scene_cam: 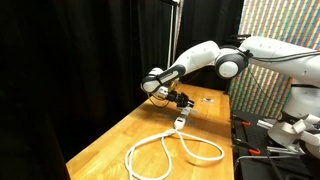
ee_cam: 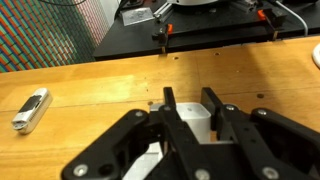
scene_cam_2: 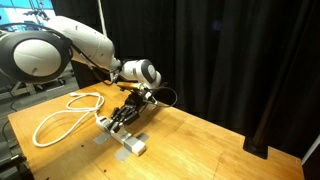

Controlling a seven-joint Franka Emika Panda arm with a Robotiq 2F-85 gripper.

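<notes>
A white block-like piece [ee_cam: 195,118] shows between and below the dark fingers of my gripper in the wrist view; the gripper is shut on it. Exterior view 2 has the gripper [scene_cam_2: 121,117] low over the table, above a long white strip [scene_cam_2: 131,145] that lies flat. A white cord [scene_cam_2: 66,97] loops over the table there, with a white block [scene_cam_2: 103,121] at its end by the gripper. From exterior view 1, the gripper [scene_cam: 182,101] sits just above the white piece. Its fingers hide part of what they hold.
Near the left edge of the wrist view lies a separate small white device [ee_cam: 32,110]. The white cord [scene_cam: 128,158] curves across the near table in exterior view 1. A wide stretch of bare wood [scene_cam_2: 220,145] is clear in exterior view 2. Black curtains hang behind.
</notes>
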